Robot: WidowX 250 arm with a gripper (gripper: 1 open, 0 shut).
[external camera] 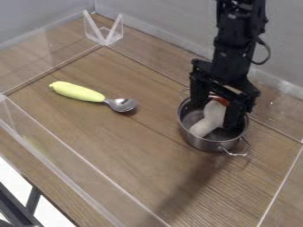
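Observation:
A steel pot (198, 138) with side handles stands on the wooden table at the right. Inside it lies a pale object with some orange-red (210, 118), partly hidden by my gripper. My black gripper (221, 99) hangs over the pot with its fingers reaching down at the rim around the pale object; whether they touch it I cannot tell.
A yellow-handled spoon (81, 93) lies at the left. A clear V-shaped piece (103, 32) is at the back left corner. Clear walls border the table (119, 160), whose middle and front are free.

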